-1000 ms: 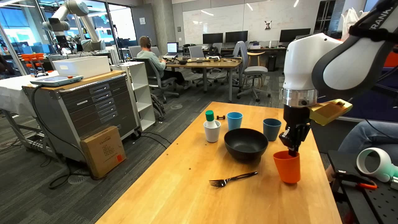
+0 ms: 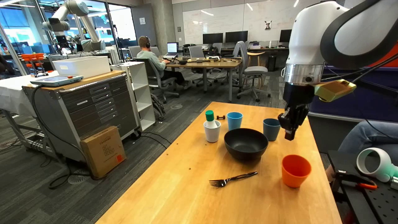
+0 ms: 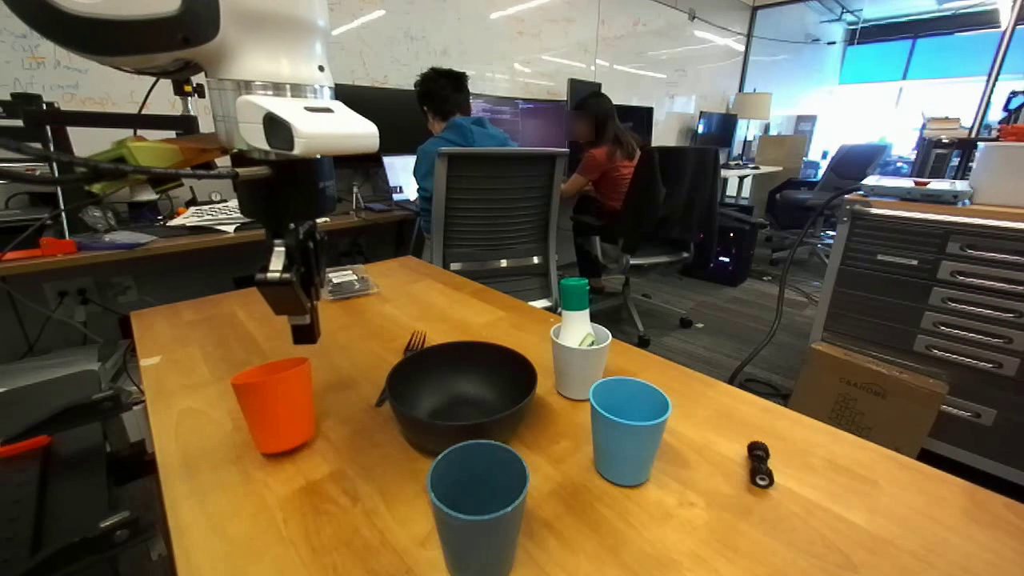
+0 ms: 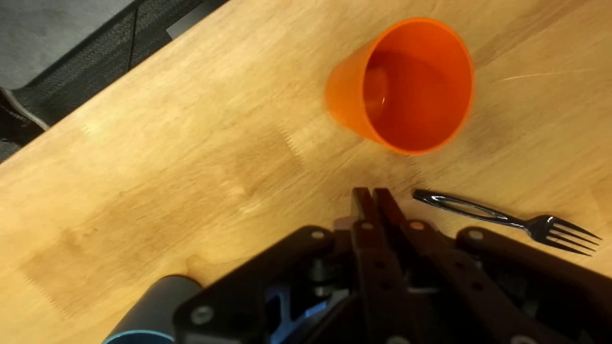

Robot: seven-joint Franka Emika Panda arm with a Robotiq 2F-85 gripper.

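My gripper (image 2: pixel 289 135) hangs above the table, higher than the cups and clear of them. In the wrist view its two fingers are drawn close together, with no object visible between the tips. Apart from it, the orange cup (image 2: pixel 295 171) rests on the wood, open end up, and looks empty in the wrist view (image 4: pixel 421 97). In exterior view 2 the cup (image 3: pixel 275 408) lies below the fingertips and slightly to their left. A black bowl (image 2: pixel 246 145) sits farther back, and a black fork (image 4: pixel 487 213) lies on the table beside the cup.
A dark blue cup (image 3: pixel 478 509), a light blue cup (image 3: pixel 629 432) and a white cup (image 3: pixel 580 365) holding a green-capped bottle (image 3: pixel 575 307) stand around the bowl. A small black dumbbell-shaped piece (image 3: pixel 759 465) lies beyond. Bare wood surrounds the orange cup.
My gripper has risen from the orange cup's rim, where its fingers were a second ago. The cup now sits farther right and nearer the camera in exterior view 1, apart from the fingers.
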